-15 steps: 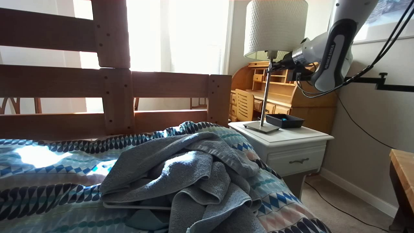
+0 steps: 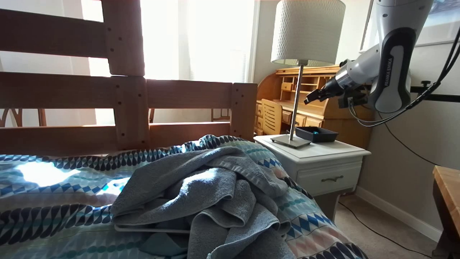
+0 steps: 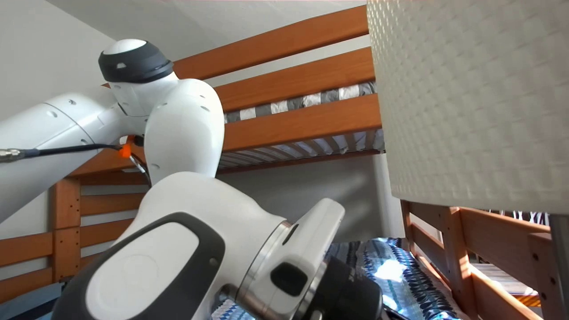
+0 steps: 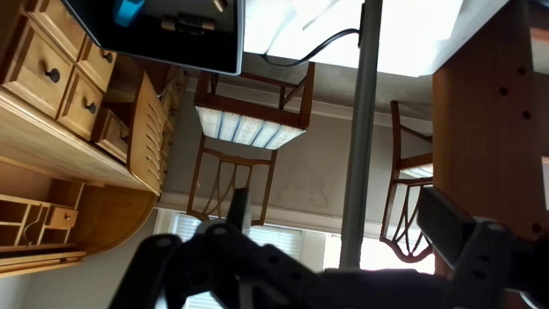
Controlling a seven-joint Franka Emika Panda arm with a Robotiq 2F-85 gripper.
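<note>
A table lamp with a white textured shade [image 2: 308, 32] and a slim metal pole [image 2: 297, 101] stands on the white nightstand [image 2: 334, 151]. Just right of the pole in exterior view 1 is my gripper [image 2: 307, 100], below the shade. In the wrist view the gripper is open, its dark fingers [image 4: 238, 207] wide apart. The lamp pole [image 4: 361, 128] runs through the view between them, beyond the fingertips, and nothing is held. Exterior view 2 shows the shade [image 3: 469, 106] large at the right; the fingertips are hidden there.
A black tray [image 2: 317, 134] with small items sits behind the lamp base [image 2: 291, 141]. A crumpled grey towel [image 2: 207, 190] lies on the patterned bed [image 2: 82, 220]. The wooden bed frame [image 2: 189, 95] and roll-top desk [image 2: 345, 108] stand around. A power cord [image 4: 329, 43] shows near the pole.
My arm has moved right and down in exterior view 1, drawing the gripper from the upper pole under the shade to a lower spot beside it. The shade has shifted slightly right.
</note>
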